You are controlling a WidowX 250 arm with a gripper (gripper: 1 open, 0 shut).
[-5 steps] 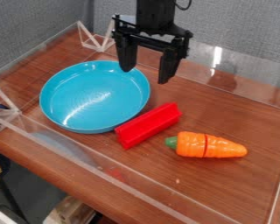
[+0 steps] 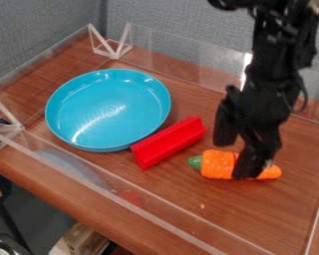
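A toy carrot (image 2: 251, 170), orange with a green top, lies on the right of the wooden table. My black gripper (image 2: 250, 141) is down over it, its dark fingers hiding part of the carrot; they appear apart, but whether they touch it I cannot tell. A red block (image 2: 167, 141) lies just left of the carrot, and an empty blue plate (image 2: 108, 105) sits at the left.
Clear plastic walls edge the wooden table (image 2: 149, 214), with white brackets (image 2: 109, 46) at the back left. Bare table lies in front of the carrot and at the far right.
My gripper has come from above the back middle, near the plate, down and rightward over the carrot. The plate, red block and carrot look unmoved.
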